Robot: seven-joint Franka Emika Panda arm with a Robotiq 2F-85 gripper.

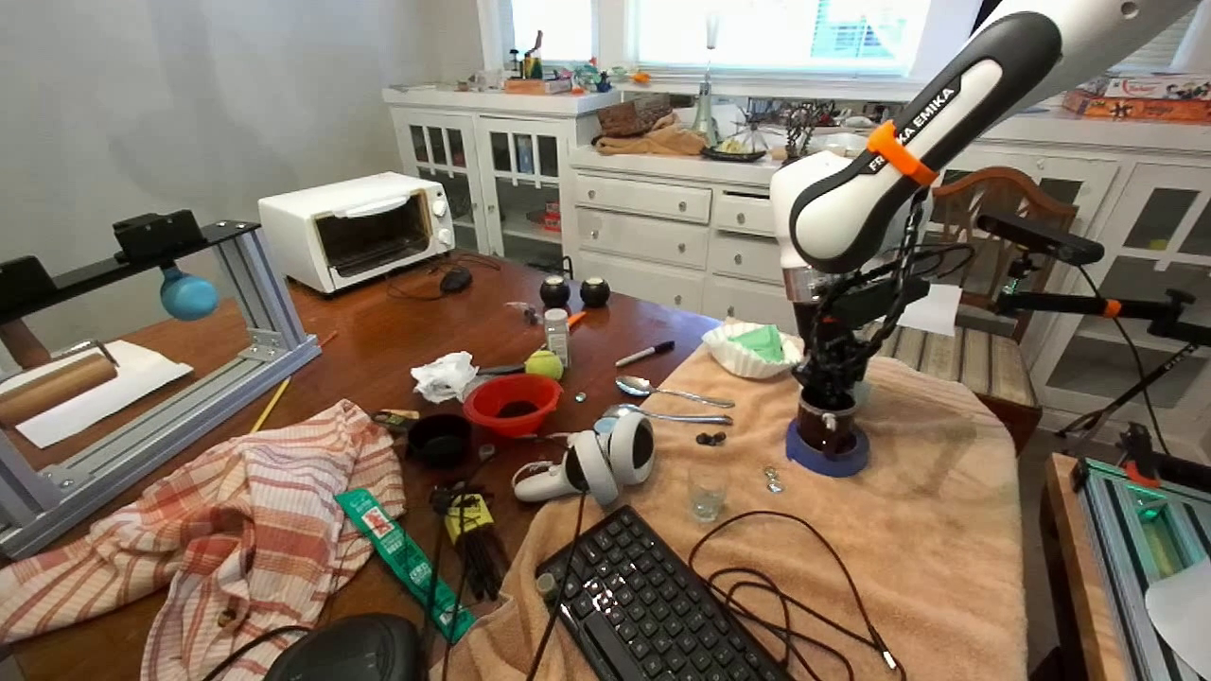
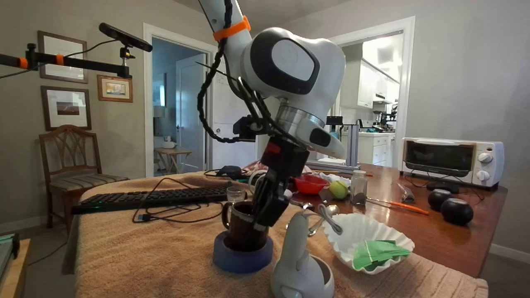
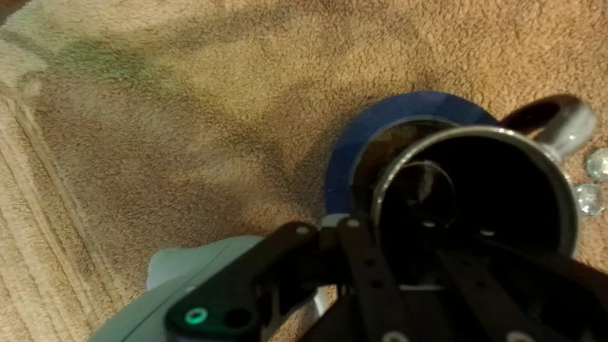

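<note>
A dark brown mug (image 1: 825,422) stands in a blue ring (image 1: 828,454) on the tan towel. My gripper is part open at the mug's rim. In the wrist view one of its fingers (image 3: 327,231) is outside the mug (image 3: 479,136) and the other reaches over the dark opening, with the rim between them. From exterior view 2, the gripper comes down steeply onto the side of the mug (image 2: 243,233) away from its handle. Whether the pads touch the wall is hidden. The blue ring (image 2: 243,255) lies flat beneath.
A white VR controller with a wrist strap (image 2: 303,278) stands close beside the mug and gripper. A white fluted bowl (image 1: 744,359) holds green packets. On the towel are a small glass (image 1: 706,499), clear beads (image 1: 773,479), a keyboard (image 1: 664,602) and cables. The towel's right front is clear.
</note>
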